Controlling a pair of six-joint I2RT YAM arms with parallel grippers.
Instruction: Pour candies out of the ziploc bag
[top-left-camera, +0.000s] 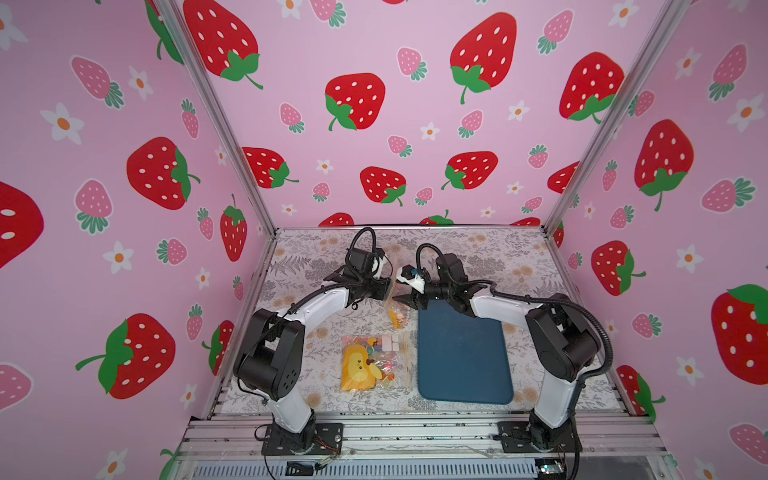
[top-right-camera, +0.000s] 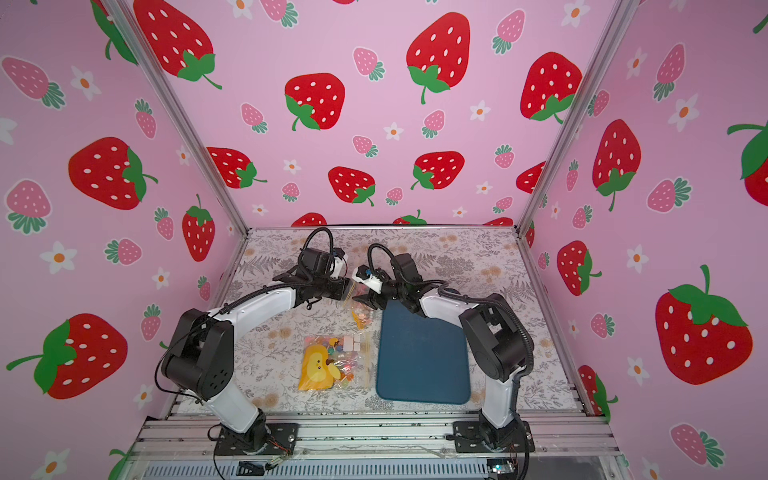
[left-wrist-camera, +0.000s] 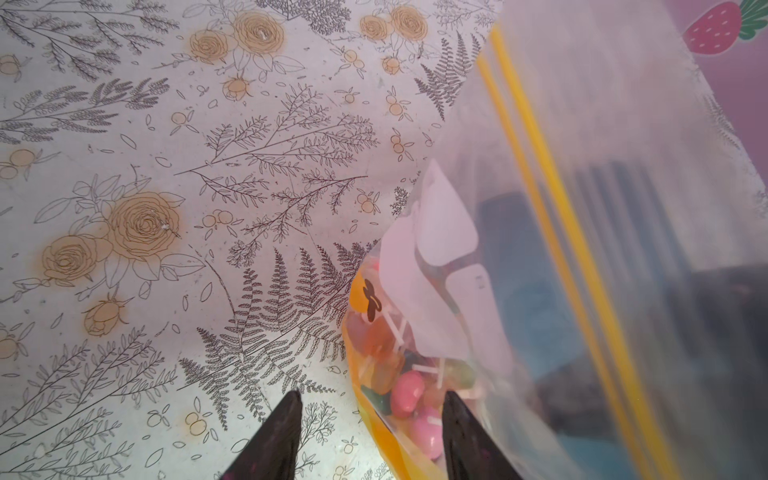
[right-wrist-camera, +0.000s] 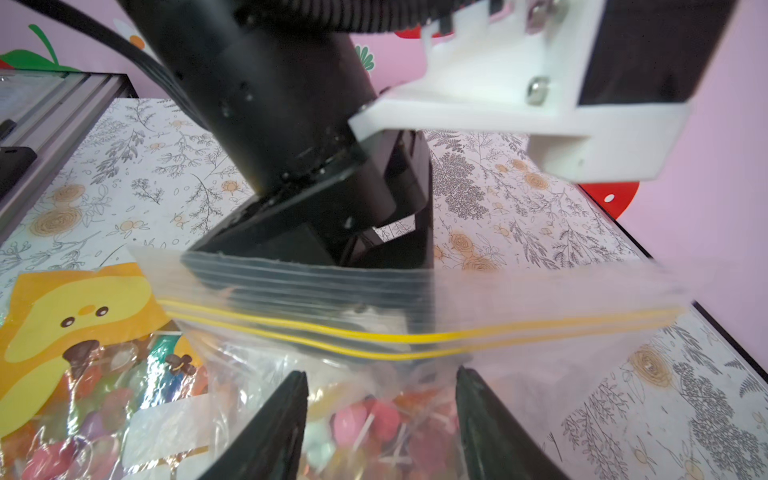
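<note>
A clear ziploc bag (right-wrist-camera: 416, 336) with yellow zip lines stands upright between the two grippers, pink and other coloured candies (left-wrist-camera: 408, 392) visible low inside. In the top left view its orange lower part (top-left-camera: 397, 318) shows below the arms. Fingers of the left gripper are spread apart, with the bag just beyond and beside the right-hand one. The right gripper also has its fingers apart, the bag's front directly ahead of them. Whether either finger pair touches the plastic cannot be told. Through the bag, the right wrist view shows the left gripper's dark fingers.
A second filled bag with a yellow duck print (top-left-camera: 360, 369) lies flat at the front of the table. The blue tray (top-left-camera: 464, 352) lies to its right, empty, under the right arm. Patterned table surface (top-left-camera: 312, 240) is clear at the back left.
</note>
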